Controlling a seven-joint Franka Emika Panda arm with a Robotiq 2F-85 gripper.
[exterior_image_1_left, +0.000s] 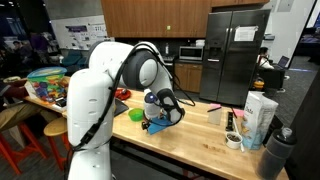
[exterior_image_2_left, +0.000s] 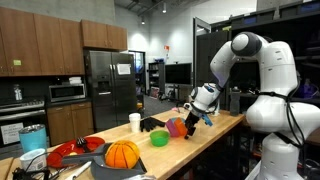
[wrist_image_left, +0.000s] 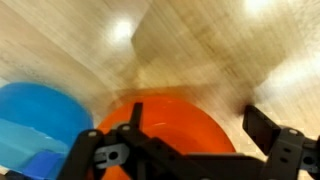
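My gripper is open, its two fingers wide apart with nothing held between them. Below it in the wrist view is a round orange object (wrist_image_left: 180, 122), partly covered by the gripper body. Beside that, at the lower left, lies a blue round piece (wrist_image_left: 40, 118). In exterior view 1 the gripper (exterior_image_1_left: 150, 122) is low over the table next to something blue (exterior_image_1_left: 157, 127). A green bowl (exterior_image_1_left: 137, 114) stands close by. Exterior view 2 has the green bowl (exterior_image_2_left: 160, 138) left of a pink object (exterior_image_2_left: 173, 128) near the gripper; exact contact there is too small to tell.
An orange ball-like object (exterior_image_2_left: 124, 155) and a dark pan (exterior_image_2_left: 95, 158) occupy the counter's near end. At the table's right stand a dark canister (exterior_image_1_left: 276, 153), a white-blue bag (exterior_image_1_left: 258, 118) and a small bowl (exterior_image_1_left: 233, 140). The middle table (exterior_image_1_left: 205, 150) is mostly clear.
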